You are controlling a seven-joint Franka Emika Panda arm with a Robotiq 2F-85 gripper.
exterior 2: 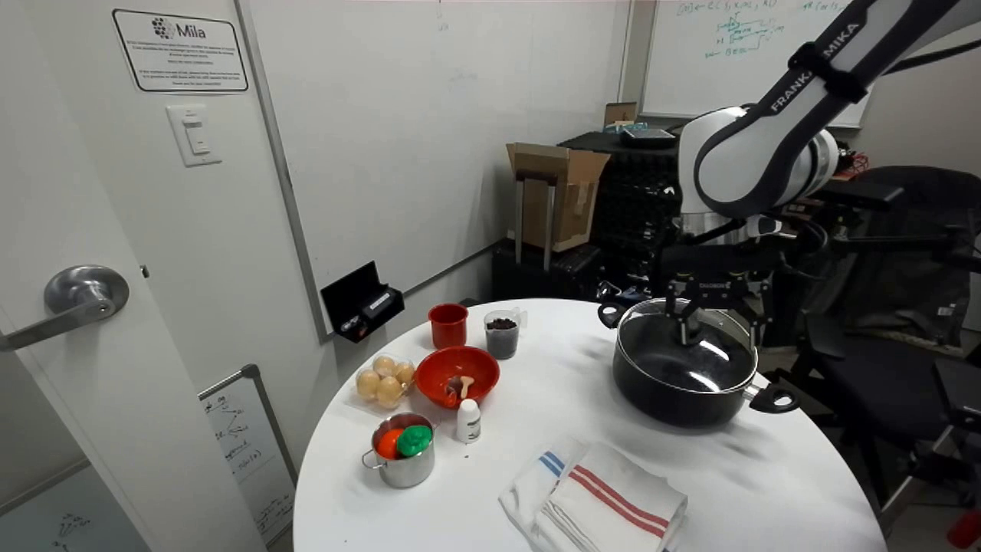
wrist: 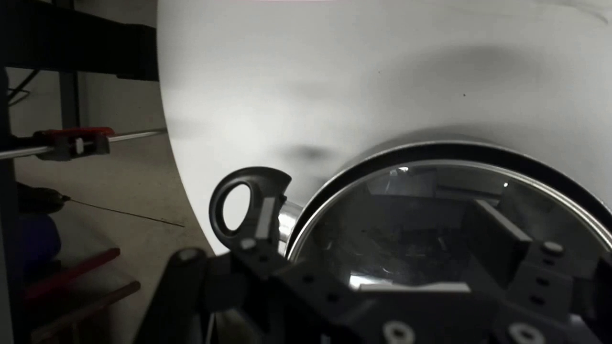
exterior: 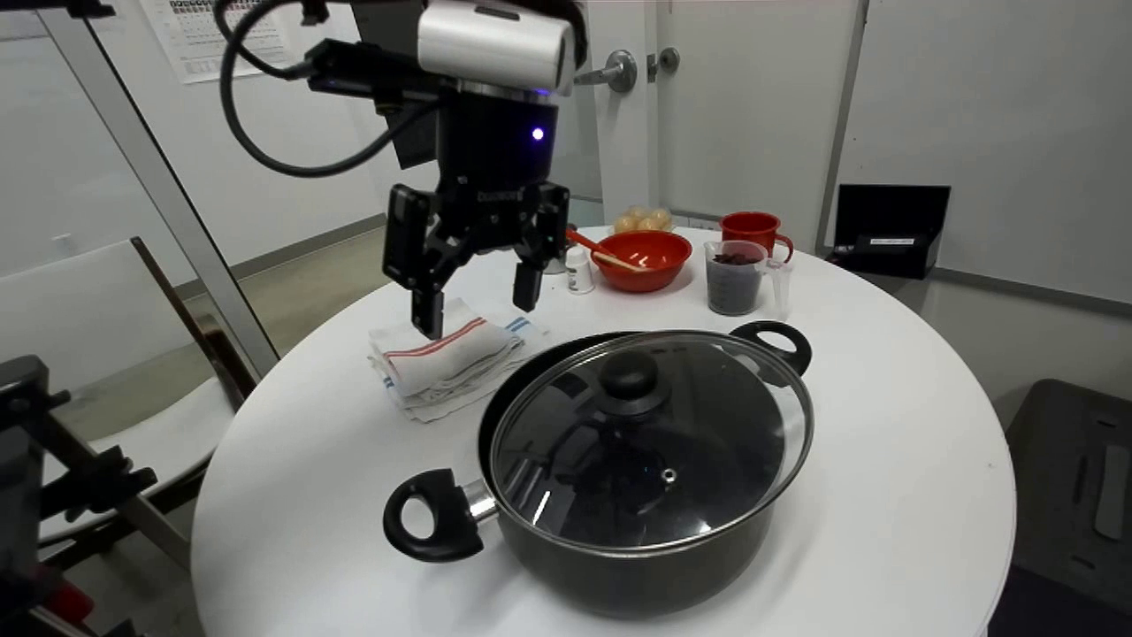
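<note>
A large black pot (exterior: pixel 637 586) stands on the white round table, its glass lid (exterior: pixel 700 446) lying a little off-centre so that a dark gap shows along one side of the rim. The lid's round black knob (exterior: pixel 628 378) points up. My gripper (exterior: pixel 478 308) is open above the table, with nothing between its fingers. In the wrist view the gripper hangs over the lid (wrist: pixel 413 229), and one pot handle (wrist: pixel 221 206) shows on the left. From the second side the gripper (exterior 2: pixel 720 336) appears over the pot's lid.
Folded towels (exterior 2: pixel 611 497) lie beside the pot. Farther off stand a red bowl (exterior 2: pixel 478 368), a red mug (exterior 2: pixel 448 326), a measuring cup (exterior 2: pixel 501 339), eggs (exterior 2: pixel 386 382), a white bottle (exterior 2: pixel 468 422) and a steel pot (exterior 2: pixel 407 468) holding red and green items. Otherwise, bare table surrounds the big pot.
</note>
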